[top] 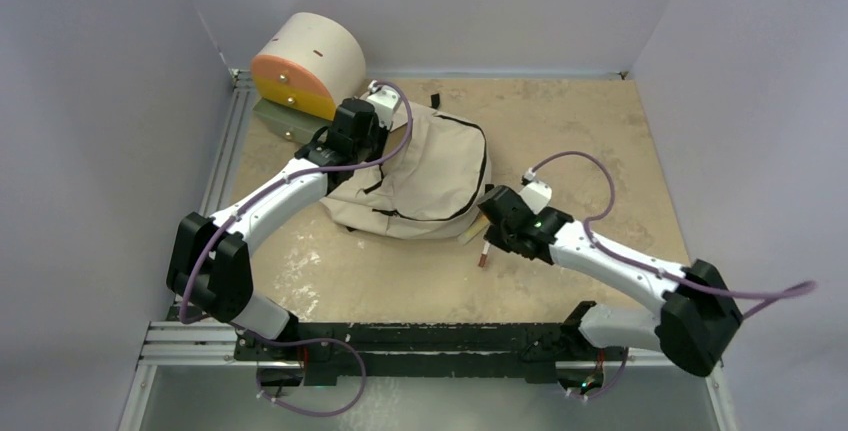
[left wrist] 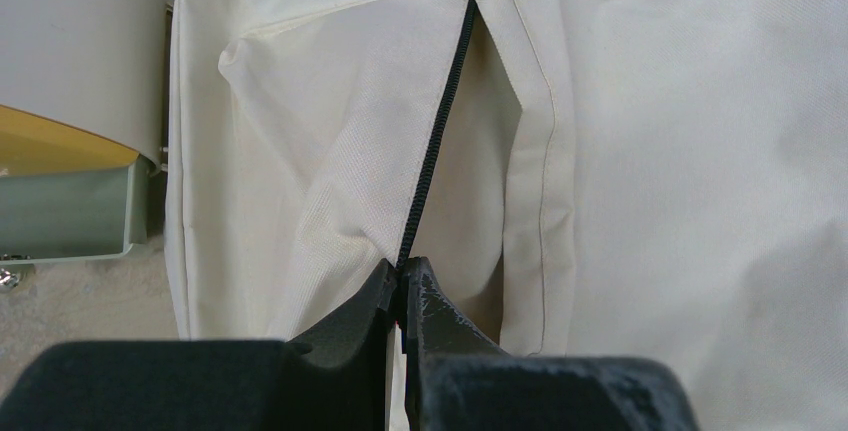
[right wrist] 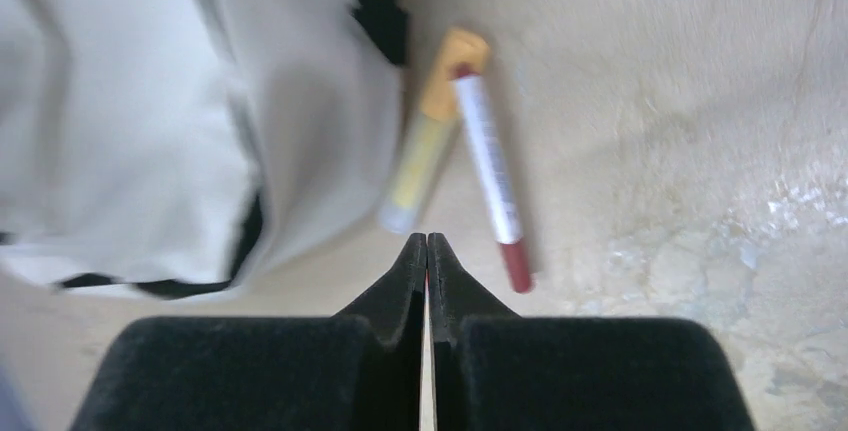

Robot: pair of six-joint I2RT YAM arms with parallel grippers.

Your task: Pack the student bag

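Note:
The red-and-white marker [right wrist: 490,166] lies on the table in the right wrist view, beyond and to the right of my right gripper. That gripper is shut, its fingertips together and nothing held between them. An orange-and-yellow highlighter [right wrist: 424,146] lies beside the marker, close to the bag. The cream student bag [top: 430,176] spreads across the table's middle with its black zipper lines showing. My left gripper is shut on the bag's zippered edge [left wrist: 440,131], holding the opening partly apart. The bag's inside is mostly hidden.
A rounded drawer unit [top: 318,56] with orange, yellow and green drawers stands at the back left, close behind the left arm. Bare table [top: 570,121] stretches to the right of the bag, and the front left is clear too.

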